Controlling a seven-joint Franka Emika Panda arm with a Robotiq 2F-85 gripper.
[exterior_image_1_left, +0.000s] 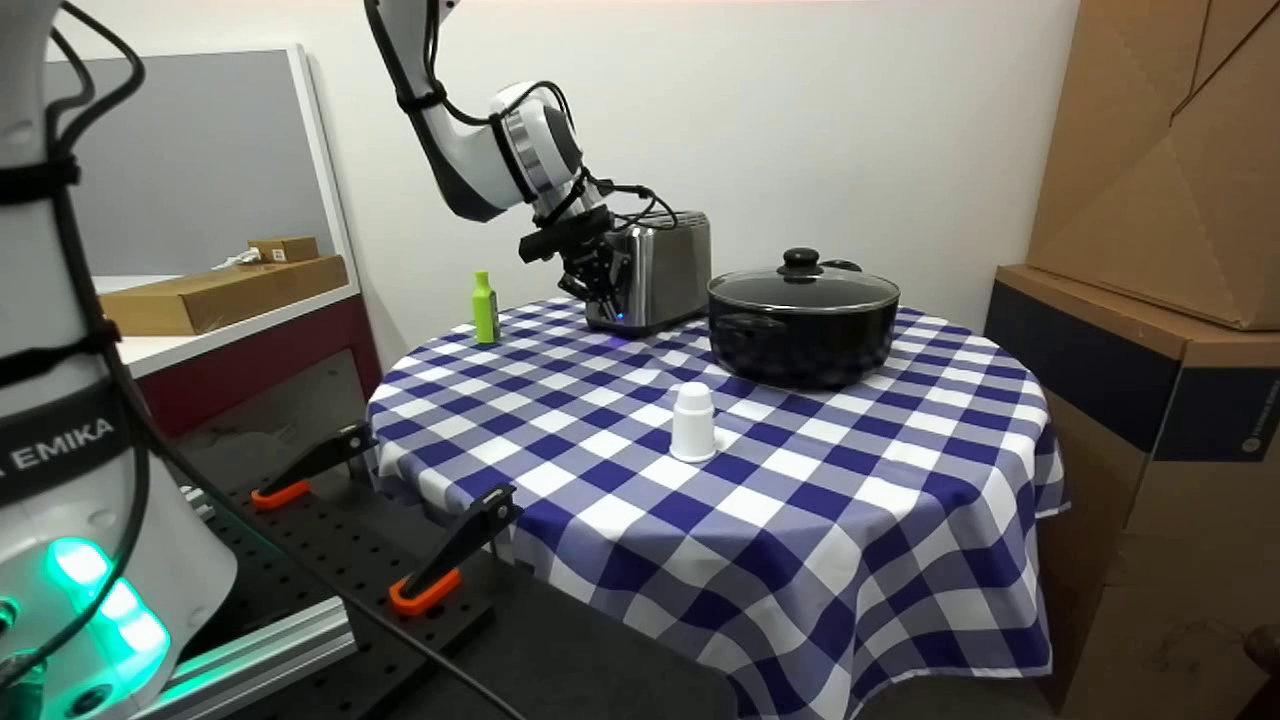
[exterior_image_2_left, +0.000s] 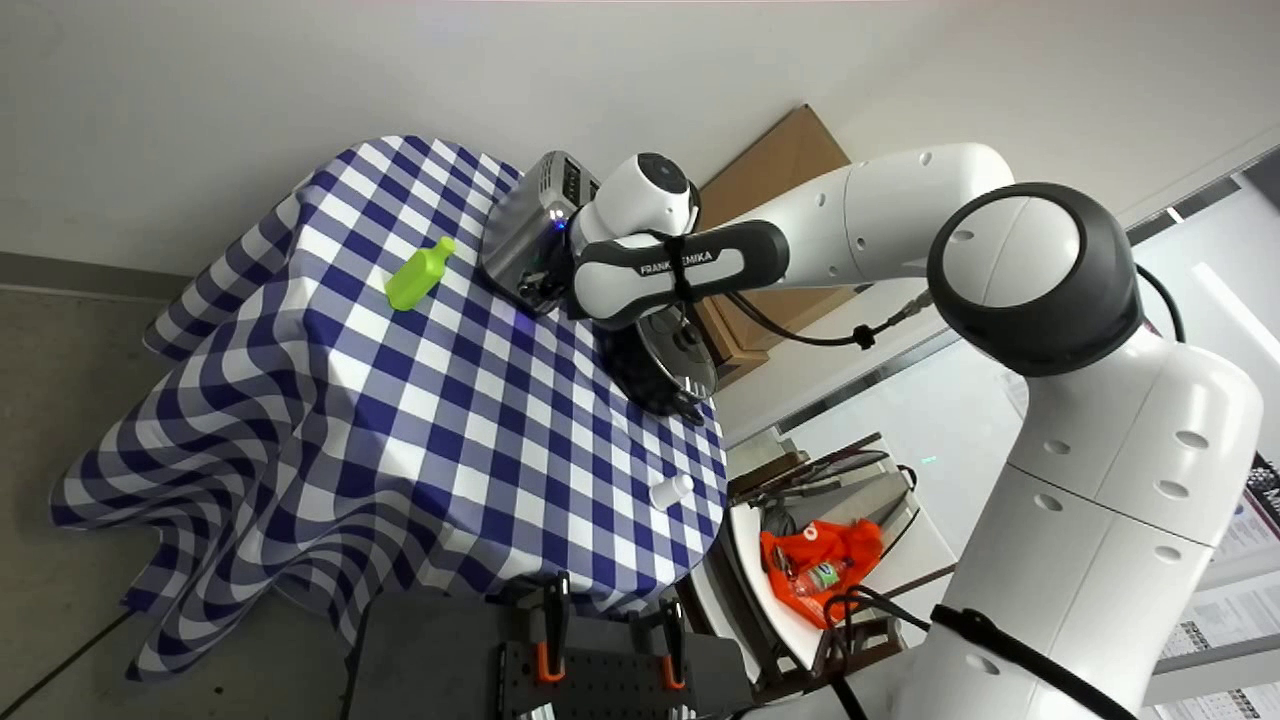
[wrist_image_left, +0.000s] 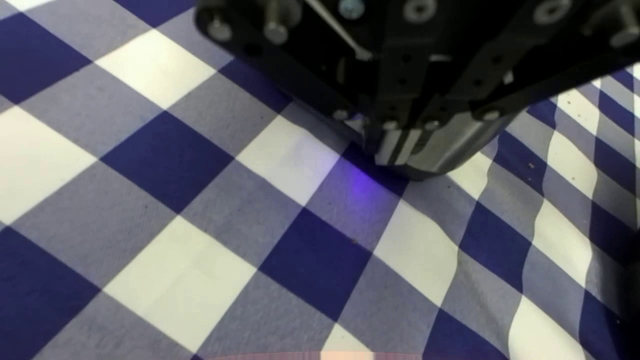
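Note:
Low at the near end of the silver toaster (exterior_image_1_left: 672, 270), my gripper (exterior_image_1_left: 615, 314) points down close to the toaster's base. Whether it touches the metal cannot be told. In the wrist view the gripper is shut, with nothing visible between its fingers, and its dark body hides most of the toaster behind it. A bluish-violet glow falls on the cloth beside the fingertips. From the second exterior view, my arm covers part of the toaster (exterior_image_2_left: 516, 240).
A black lidded pot (exterior_image_1_left: 804, 324) stands right of the toaster. The green bottle (exterior_image_1_left: 485, 310) is upright on the left, and a white bottle (exterior_image_1_left: 693, 422) stands nearer the front. Checkered cloth (exterior_image_1_left: 576, 420) lies bare between them. Two clamps grip the front edge.

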